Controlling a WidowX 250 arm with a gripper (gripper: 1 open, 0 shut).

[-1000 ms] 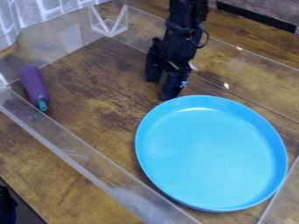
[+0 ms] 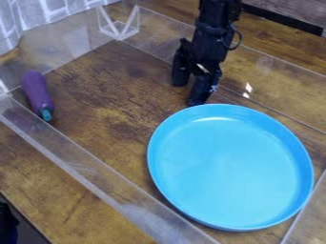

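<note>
The black robot arm comes down from the top of the camera view to my gripper (image 2: 199, 84), which is low over the wooden board at the back middle, just behind the blue plate. Its dark fingers blend together, so I cannot tell how far apart they are or whether anything is between them. A large round blue plate (image 2: 230, 167) fills the lower right. A purple object with a teal tip (image 2: 37, 93) lies at the left edge of the board.
Clear plastic walls (image 2: 114, 195) border the board along the lower left, back and right. The wooden surface (image 2: 109, 105) between the purple object and my gripper is bare.
The arm and gripper have shifted slightly to the right and changed angle a little. The blue plate and purple object have not moved.
</note>
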